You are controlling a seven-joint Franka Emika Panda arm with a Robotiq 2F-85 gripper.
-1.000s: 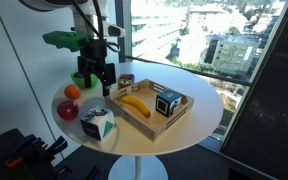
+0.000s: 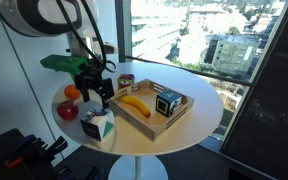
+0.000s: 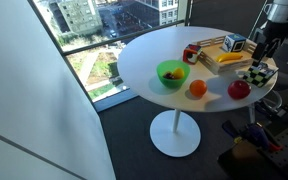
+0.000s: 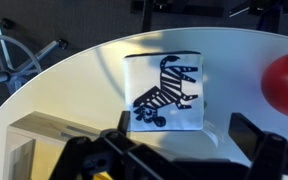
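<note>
A white cube with a black zebra picture (image 4: 164, 92) rests near the table's front edge; in exterior view 1 the same cube (image 2: 98, 124) shows a green side as well. Just above it hangs my gripper (image 2: 95, 99), pointing down. The fingers stand wide apart with nothing between them. In the wrist view the fingers (image 4: 246, 134) lie on either side of the cube's lower edge, at the bottom of the picture.
A red ball-like object (image 4: 287, 84) sits close beside the cube. The wooden tray (image 2: 156, 132) holds a banana (image 2: 137, 105) and another picture cube (image 2: 168, 102). An orange (image 3: 198, 88) and a green bowl (image 3: 172, 84) stand further along. The table's far right is clear.
My gripper has come down towards the zebra cube, with the arm tilting forward. It stays open. The cube, tray and fruit have not moved.
</note>
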